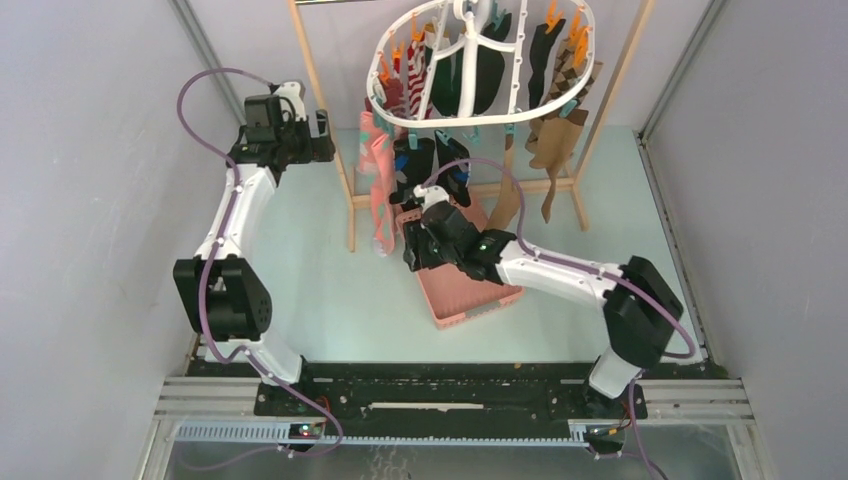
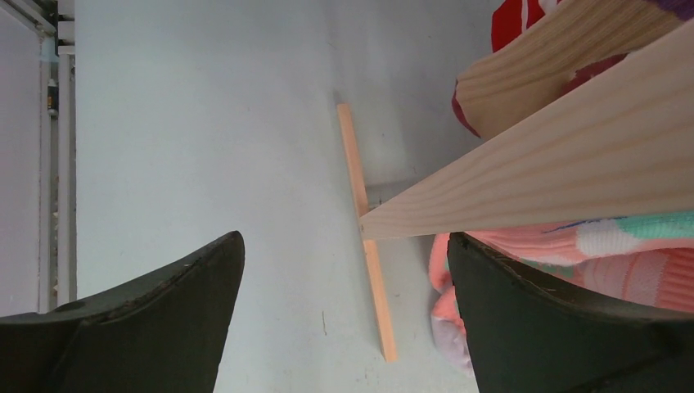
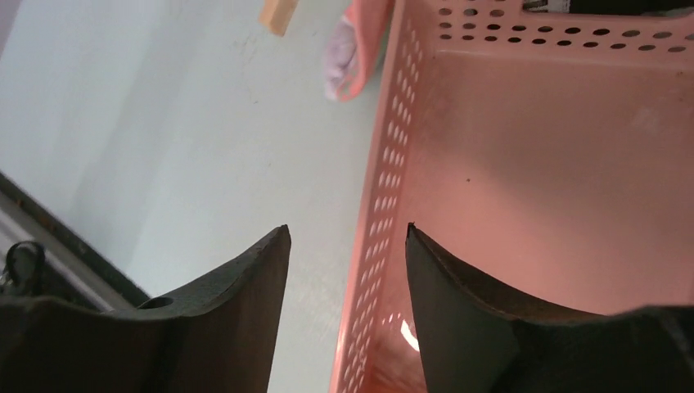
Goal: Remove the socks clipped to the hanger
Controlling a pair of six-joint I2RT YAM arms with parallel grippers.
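Observation:
Socks hang from clips on a white oval hanger (image 1: 470, 120): pink socks (image 1: 382, 180), black socks (image 1: 452, 175), red striped and brown socks (image 1: 558, 150). My left gripper (image 1: 320, 135) stands open at the wooden stand's left post. In the left wrist view that wood (image 2: 532, 164) crosses close above the open fingers, with pink striped socks (image 2: 589, 262) behind it. My right gripper (image 1: 418, 245) hangs open over the left edge of the pink basket (image 1: 460, 305); in the right wrist view the basket's perforated left wall is between its fingertips.
The wooden stand (image 1: 352, 210) frames the socks, its feet on the pale board (image 1: 300, 300). The board is clear at left and far right. Side walls close in both edges.

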